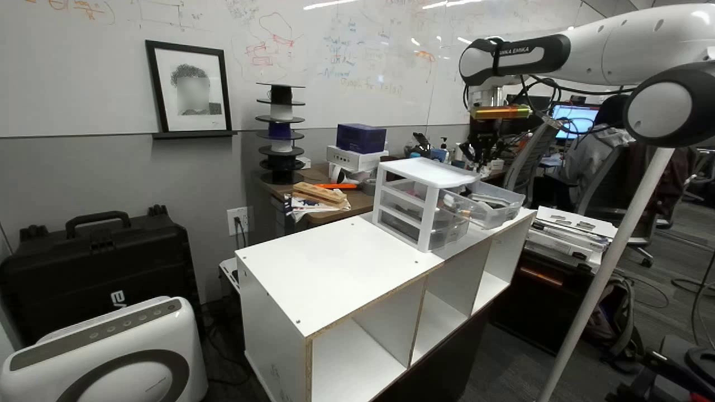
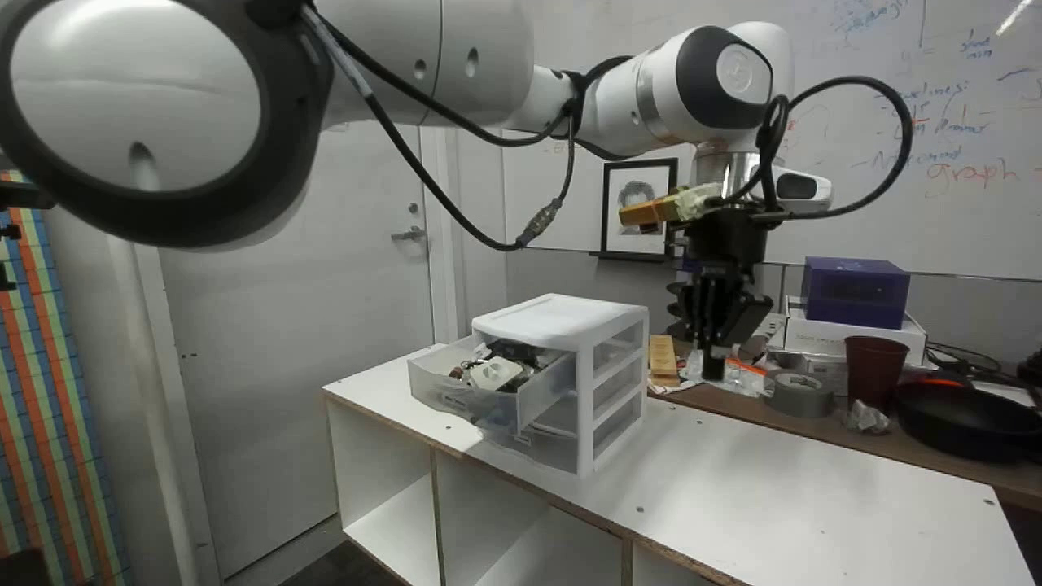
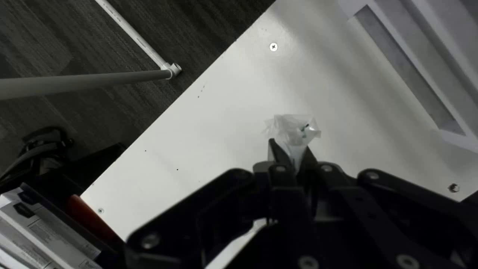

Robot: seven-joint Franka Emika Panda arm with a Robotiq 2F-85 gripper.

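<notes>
A crumpled piece of clear plastic (image 3: 292, 127) is pinched between the fingertips of my gripper in the wrist view. Exterior view 2 has the black gripper (image 2: 715, 353) pointing down, higher than the white shelf top and to the right of the drawer unit; the plastic is hard to make out there. The white drawer unit (image 2: 562, 314) stands on the shelf top, one upper drawer (image 2: 466, 399) pulled out and full of small parts. In exterior view 1 the gripper (image 1: 484, 161) is small and dark against the cluttered background, up behind the unit.
Bare shelf top (image 1: 338, 268) extends in front of the drawer unit. On the brown desk behind are a tape roll (image 2: 803, 392), a dark red cup (image 2: 872, 369), a black pan (image 2: 967, 418) and a purple box (image 2: 855, 291). A pale pole (image 1: 606, 274) rises near the arm.
</notes>
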